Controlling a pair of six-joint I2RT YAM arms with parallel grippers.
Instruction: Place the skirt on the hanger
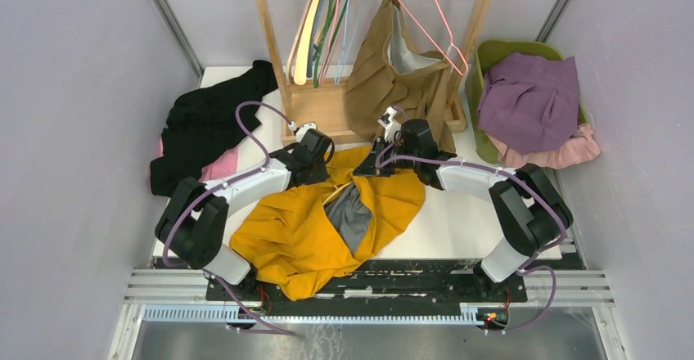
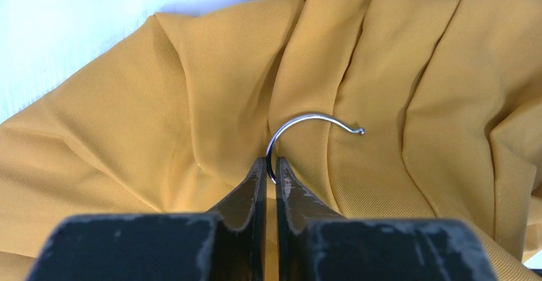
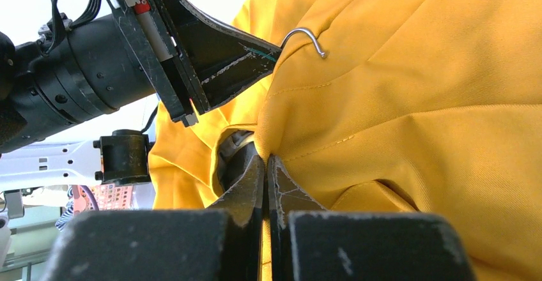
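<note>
The mustard skirt [image 1: 286,245] lies spread on the white table, opened at the middle on a grey inside. A light hanger bar [image 1: 339,192] shows in that opening; its metal hook [image 2: 316,115] rests over the cloth. In the left wrist view my left gripper is at the hook's stem, its fingertips close together around it; whether they grip is unclear. My right gripper is shut on a folded edge of the skirt beside the opening, with the hook [image 3: 300,30] and the other arm above it.
A wooden rack [image 1: 307,114] holds several hangers and a brown skirt [image 1: 368,90] at the back. Black and pink clothes [image 1: 205,123] lie at left; a green basket [image 1: 487,65] with purple and pink cloth stands at right.
</note>
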